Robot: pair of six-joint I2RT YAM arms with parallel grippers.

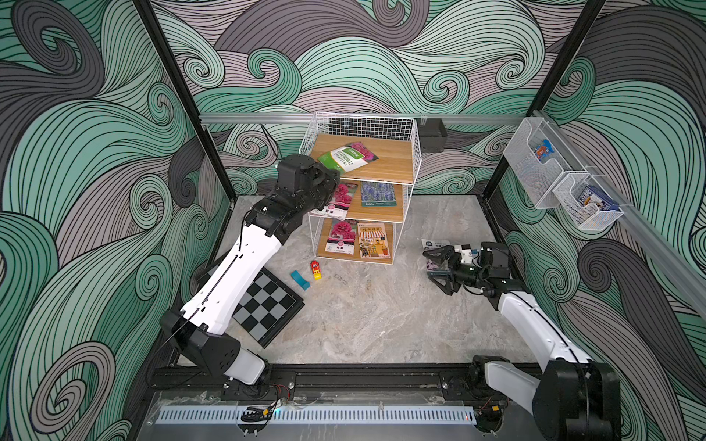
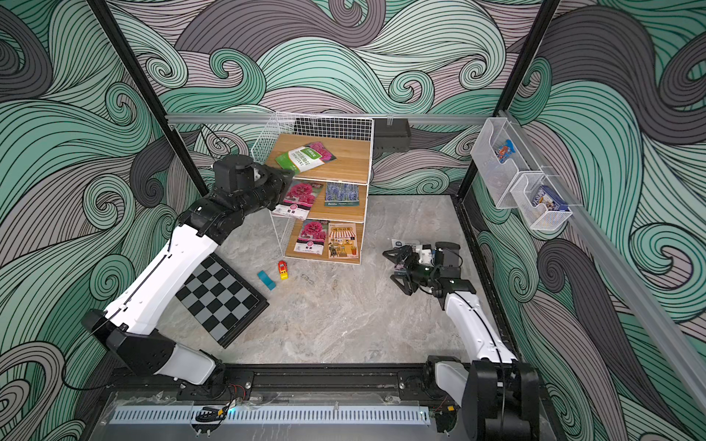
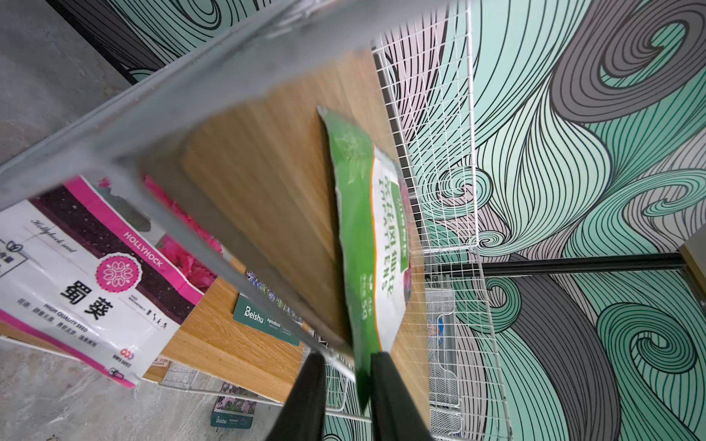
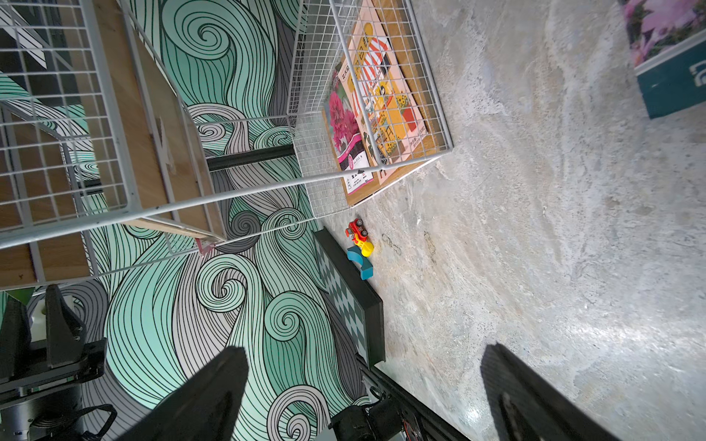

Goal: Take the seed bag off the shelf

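A green and white seed bag (image 1: pixel 347 158) lies askew on the top shelf (image 1: pixel 393 150). My left gripper is at that shelf's front edge, its fingers either side of the bag's green corner in the left wrist view; whether they press on it is unclear. A hollyhock bag (image 3: pixel 110 272) lies on the shelf below. My right gripper is open, low at the right of the floor, near a packet (image 4: pixel 676 66), with nothing between its fingers.
More packets (image 1: pixel 373 239) lie on the lower shelves. A chessboard (image 1: pixel 268 308), toy car (image 1: pixel 316 269) and blue block (image 1: pixel 299 279) are on the floor at left. Wire baskets (image 1: pixel 529 158) hang at right. The middle front floor is clear.
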